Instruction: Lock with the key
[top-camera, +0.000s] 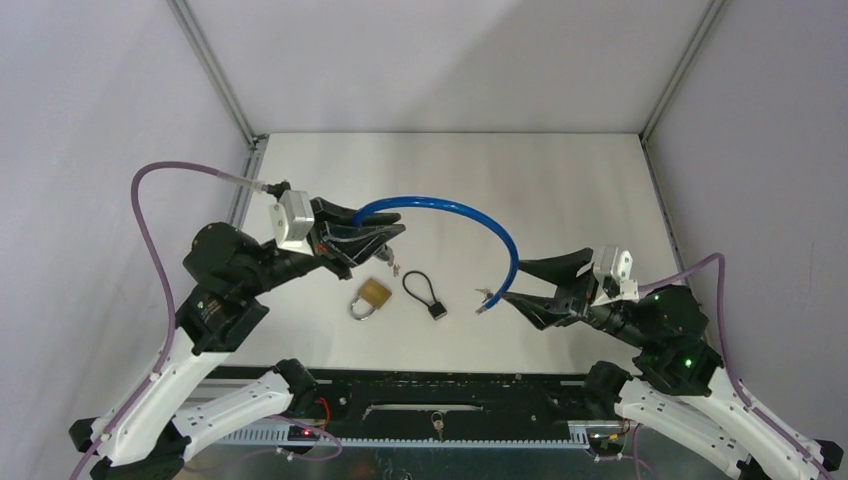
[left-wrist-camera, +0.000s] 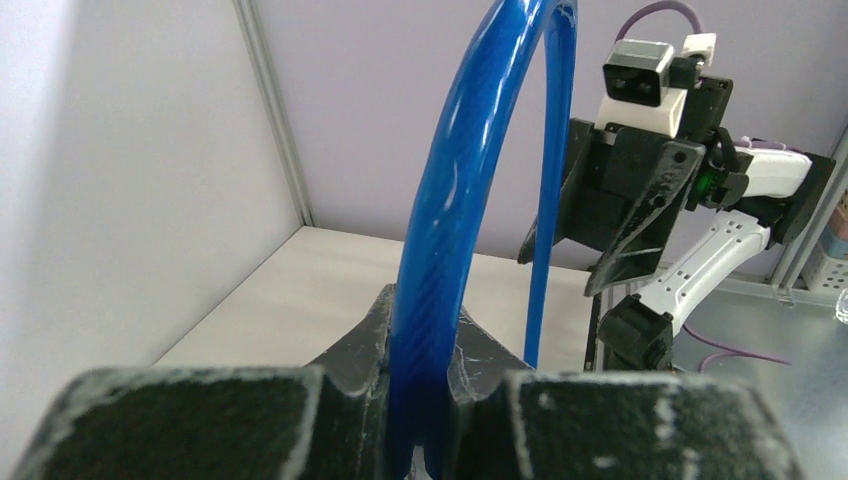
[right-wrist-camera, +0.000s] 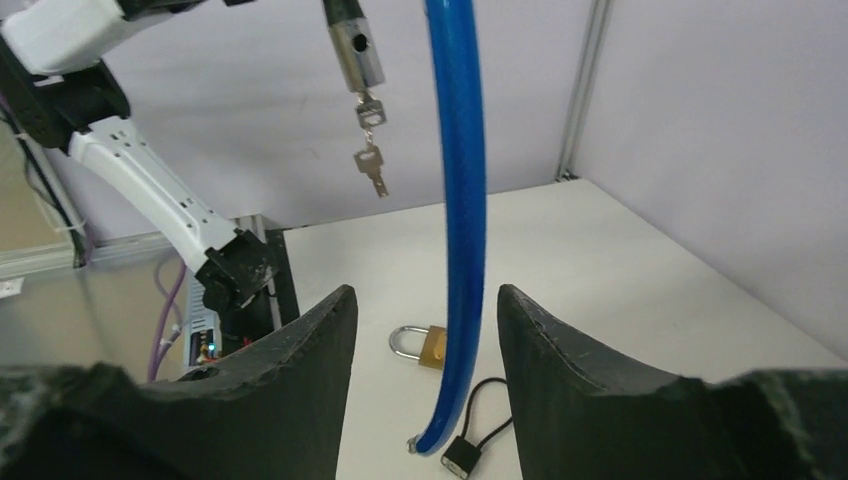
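Observation:
My left gripper (top-camera: 375, 240) is shut on a blue cable lock (top-camera: 437, 203), whose lock cylinder (right-wrist-camera: 355, 55) hangs below it with keys (right-wrist-camera: 368, 160). The cable arcs to the right and down to a free metal tip (right-wrist-camera: 415, 443). My right gripper (top-camera: 540, 290) stands open just right of that tip; in the right wrist view the cable (right-wrist-camera: 463, 250) crosses between its fingers, not visibly gripped. A brass padlock (top-camera: 375, 293) and a small black cable lock (top-camera: 437, 310) lie on the white table (top-camera: 460, 160). A small key set (top-camera: 484, 292) lies partly behind the blue cable.
White walls (top-camera: 740, 150) enclose the sides and back of the table. The back half of the tabletop is clear. A black front edge (top-camera: 520, 400) runs between the two arm bases.

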